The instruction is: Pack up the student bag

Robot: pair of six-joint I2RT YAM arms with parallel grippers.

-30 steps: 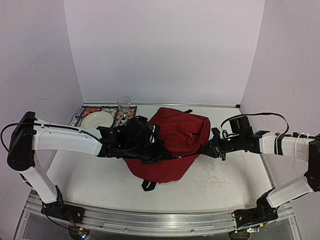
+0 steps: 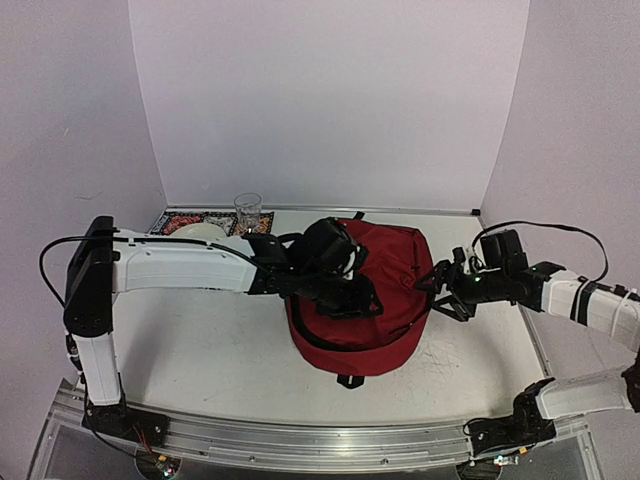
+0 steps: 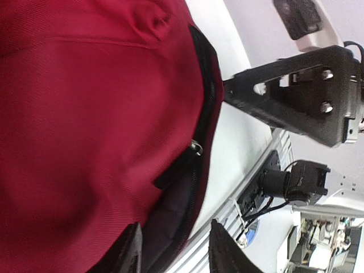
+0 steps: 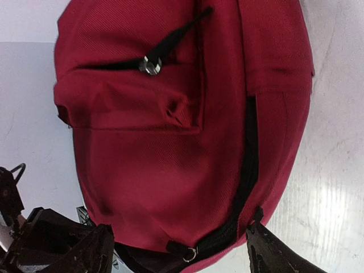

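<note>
The red student bag point(image 2: 375, 340) lies on the table with its mouth toward the front, partly gaping along a black zipper. Its zipper pull point(image 3: 196, 148) shows near the middle of the left wrist view. Above the bag's middle hovers my left gripper, open, its two fingers apart over the zipper edge. My right gripper is at the bag's right side, also open, with its fingers wide apart; one fingertip point(image 4: 263, 242) is close to the red edge, and contact cannot be told. The bag's inside is mostly hidden.
Behind the left arm, a patterned mat point(image 2: 185, 219) carries a clear glass point(image 2: 248, 212) and a pale plate point(image 2: 200, 231), which is partly covered by the arm. Bare table point(image 2: 200, 350) lies left of the bag and to its right.
The bag has shifted right and turned, and its front mouth now gapes. My left gripper has moved right over the bag. The right gripper has moved slightly right.
</note>
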